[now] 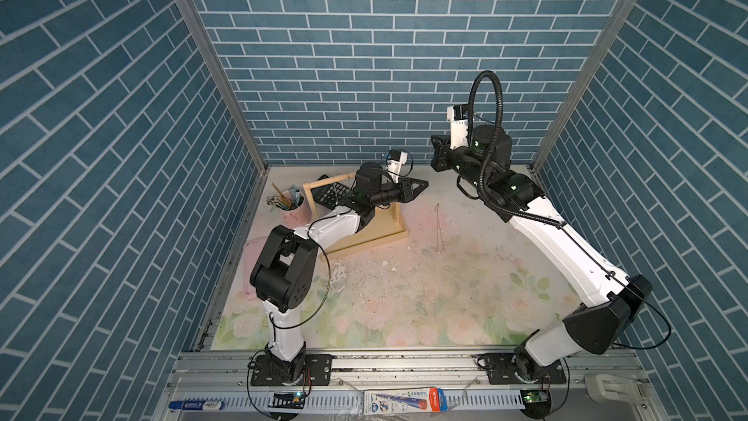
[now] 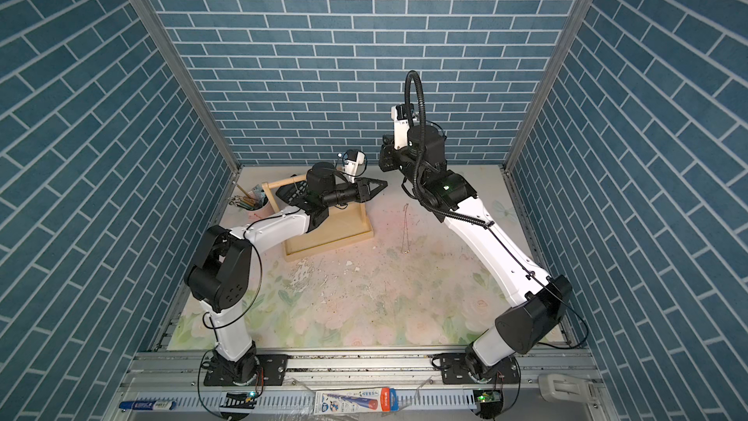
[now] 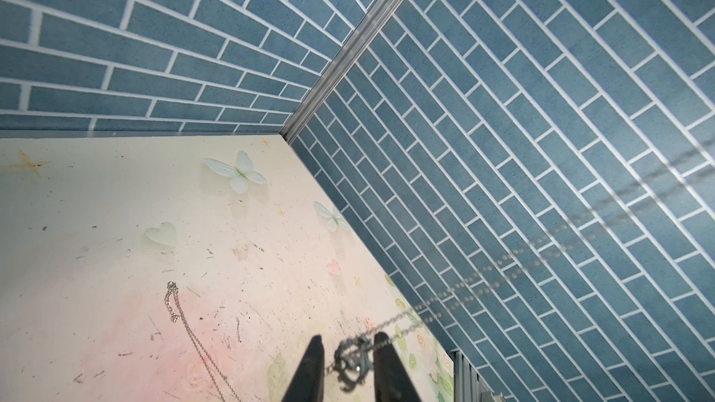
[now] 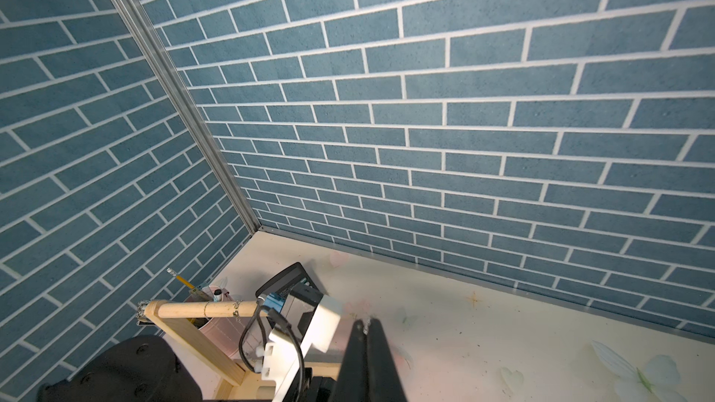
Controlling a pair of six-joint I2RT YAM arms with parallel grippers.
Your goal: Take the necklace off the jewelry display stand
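The wooden display stand (image 1: pixel 366 243) sits at the back left, partly covered by my left arm. Thin chain loops show on its bar (image 4: pixel 197 309) in the right wrist view. My left gripper is in the air past the stand's right side, with its fingers apart. A bunched end of a necklace (image 3: pixel 353 361) lies in the gap between them, and its blurred chain runs off to the upper right. Whether the fingers touch it is unclear. Another necklace (image 1: pixel 438 227) lies stretched out on the table. Raised at the back right, my right gripper is shut with nothing visible between its tips.
A pink cup of pens (image 1: pixel 292 206) and a black ridged object (image 1: pixel 331 191) stand by the stand's left and back. A pink sheet (image 1: pixel 253 265) lies at the left edge. The table's front and right are mostly free.
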